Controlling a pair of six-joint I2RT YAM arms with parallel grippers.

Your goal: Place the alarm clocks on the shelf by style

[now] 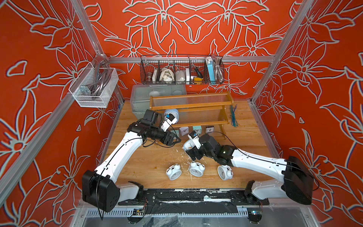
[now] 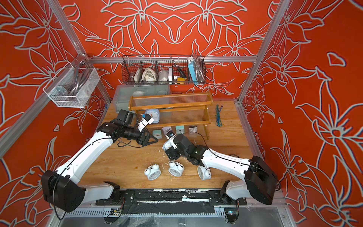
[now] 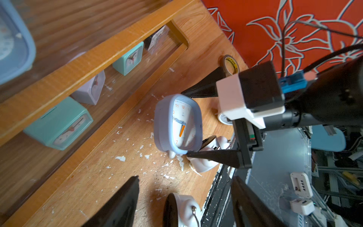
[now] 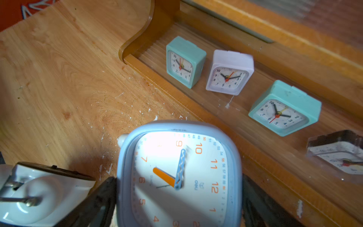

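A blue square clock [image 4: 196, 166] is held up off the table between the fingers of my right gripper [image 1: 195, 151], just in front of the shelf [image 1: 191, 97]. My left gripper [image 1: 172, 140] hangs part open above the table to the upper left of that clock. Another blue square clock [image 3: 9, 45] sits on the middle shelf. Small square mint, lilac and dark clocks [image 4: 283, 109] line the bottom level. White twin-bell clocks [image 1: 196, 169] lie or stand along the front of the table.
A translucent bin [image 1: 140, 100] sits behind the shelf at the left. Green wires [image 1: 233, 116] lie right of the shelf. A roll of tape [image 3: 231, 62] is on the table. Wire baskets [image 1: 181, 70] hang on the rails above.
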